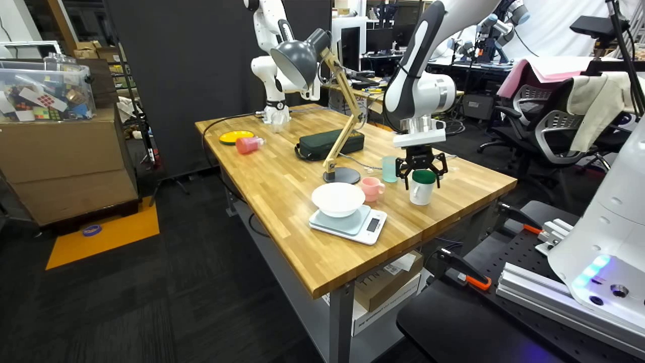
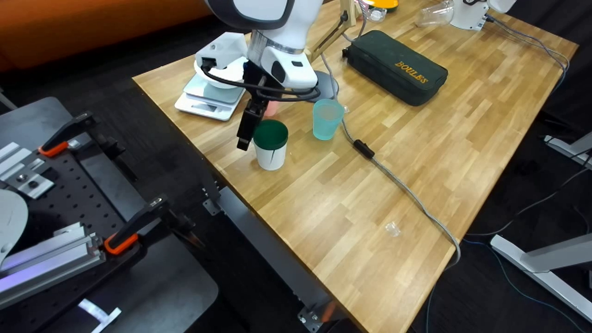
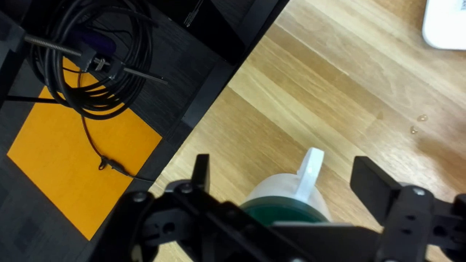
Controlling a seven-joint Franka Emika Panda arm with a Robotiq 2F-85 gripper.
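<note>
A white mug (image 1: 421,192) with a green top (image 2: 270,135) stands upright near the table's front edge. Its white handle (image 3: 310,171) shows in the wrist view, while the mug's lower part there is hidden behind my hand. My gripper (image 1: 423,183) is open, its fingers spread to either side of the mug in exterior view 1. In the wrist view one black fingertip (image 3: 201,171) lies left of the mug and the other (image 3: 370,185) lies right, with table showing between each and the mug.
Beside the mug stand a teal cup (image 2: 327,119) and a pink cup (image 1: 372,188). A white bowl (image 1: 338,199) sits on a kitchen scale (image 1: 370,227). Farther back are a desk lamp (image 1: 342,175) and a green case (image 2: 397,66). A cable (image 2: 408,191) crosses the table; wood around it is mostly clear.
</note>
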